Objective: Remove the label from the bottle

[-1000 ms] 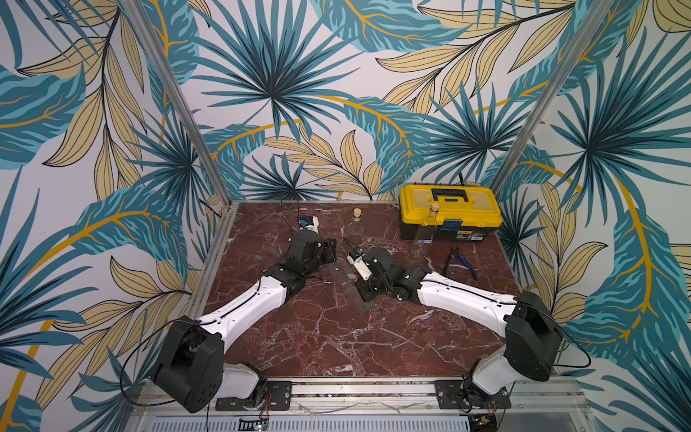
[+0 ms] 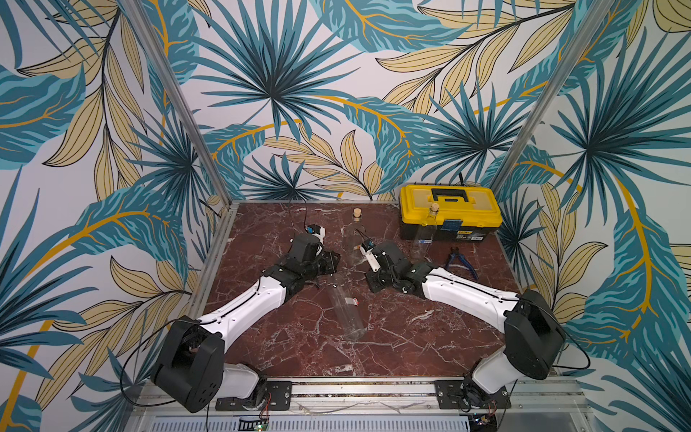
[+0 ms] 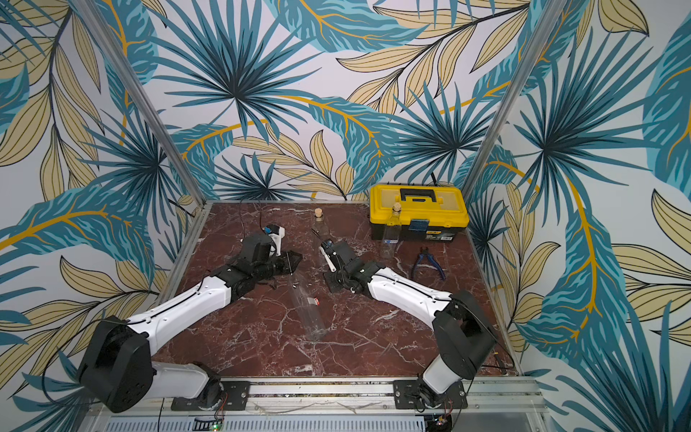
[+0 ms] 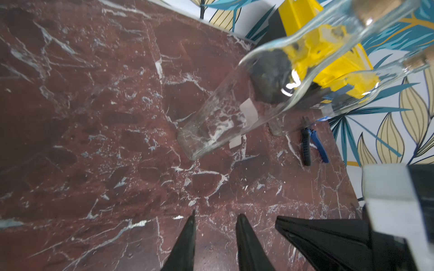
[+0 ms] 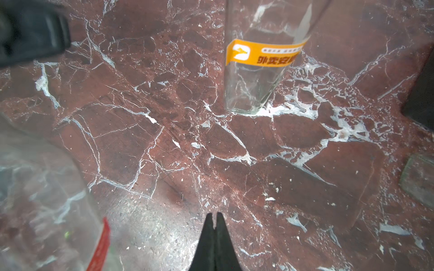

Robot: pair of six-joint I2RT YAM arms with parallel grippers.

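Observation:
A clear glass bottle (image 2: 347, 319) with a small red-and-white label (image 2: 351, 301) slants toward the front of the table, its upper end at my left gripper (image 2: 331, 268), which is shut on it. In the left wrist view, the fingers (image 4: 187, 232) stand apart, and the glass between them cannot be made out. Through the right wrist view, part of that bottle (image 5: 40, 207) is blurred at the left, with the label's red edge (image 5: 99, 246). My right gripper is shut, nothing visible between its fingertips, to the right of the bottle and apart from it.
A corked bottle with an orange label (image 5: 264, 53) stands behind the grippers. Another corked bottle (image 2: 423, 237) is by the yellow toolbox (image 2: 450, 208), with blue-handled pliers (image 2: 460, 263) in front. The front table (image 2: 424, 345) is clear.
The bottle's lower end has swung toward the table's front, bringing the label into view. The left gripper has turned and lowered slightly. My right gripper has moved back and right, away from the bottle.

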